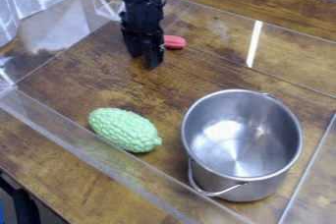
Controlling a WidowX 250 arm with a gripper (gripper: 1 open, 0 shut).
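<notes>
The black robot gripper point(144, 49) is lowered to the wooden surface at the upper middle, its fingers dark against the wood; whether they are open or shut cannot be made out. Just right of it, partly behind it, lies a small red object point(174, 42). A pale green bumpy vegetable, like a toy corn or melon point(124, 130), lies at the lower left. A large steel pot point(241, 138) with a wire handle stands at the lower right.
Clear plastic walls point(53, 130) border the work area. The middle of the wooden surface between gripper, vegetable and pot is free.
</notes>
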